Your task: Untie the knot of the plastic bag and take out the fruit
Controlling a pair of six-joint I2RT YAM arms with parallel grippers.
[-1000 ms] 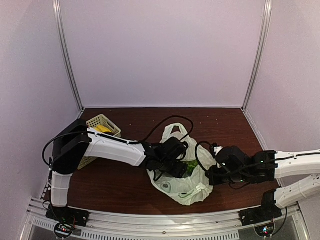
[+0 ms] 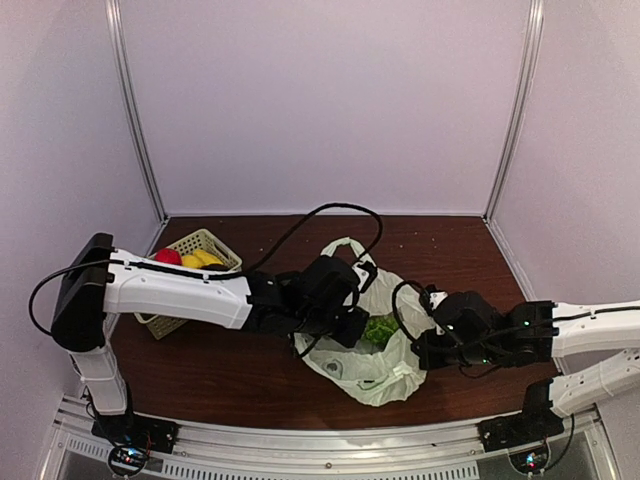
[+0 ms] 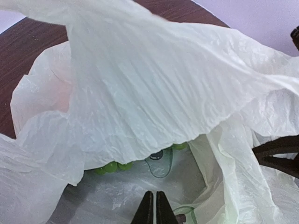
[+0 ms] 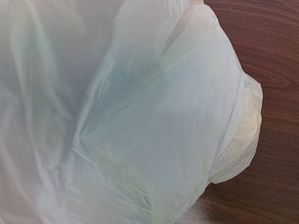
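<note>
The white plastic bag (image 2: 385, 385) lies open in the middle of the table, its mouth spread. Inside it, green grapes (image 2: 380, 330) show in the top view; a few green grapes (image 3: 111, 167) peek from under a fold in the left wrist view. My left gripper is over the bag's opening, its slim fingers together and nothing visible between them. At the bag's right side, my right gripper (image 2: 425, 352) is shut on the bag's edge; its dark fingers (image 3: 275, 145) converge on the plastic. In the right wrist view, plastic hides the fingers.
At the left stands a cream basket (image 2: 225, 248) holding red fruit (image 2: 168, 257) and yellow fruit (image 2: 205, 257), partly behind the left arm. Bag plastic (image 3: 140, 84) drapes close before the left wrist camera. The table's back right (image 2: 450, 250) is clear.
Down in the bag, my left gripper closed without catching the green grapes, and they still lie there. The right arm has hardly moved.
</note>
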